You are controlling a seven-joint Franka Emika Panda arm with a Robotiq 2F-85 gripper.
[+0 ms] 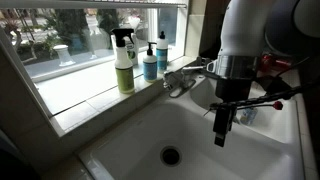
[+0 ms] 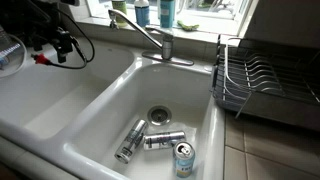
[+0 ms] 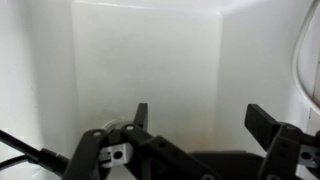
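Observation:
My gripper stands open in the wrist view, nothing between its fingers, facing the bare white floor of a sink basin. Exterior view 1 has the gripper point(image 1: 222, 128) hanging over the nearer basin point(image 1: 200, 165), which looks empty around its drain point(image 1: 170, 156). In exterior view 2 the gripper point(image 2: 62, 50) is at the upper left, above the left basin point(image 2: 105, 68). The right basin holds a lying can point(image 2: 130, 140), a second lying can point(image 2: 165, 140) and a light blue can point(image 2: 184, 158) that looks upright.
A faucet point(image 2: 165, 45) rises behind the divider between the basins. On the sill stand a green spray bottle point(image 1: 124, 65), a blue bottle point(image 1: 150, 66) and another bottle point(image 1: 162, 48). A wire dish rack point(image 2: 265, 75) occupies the right counter.

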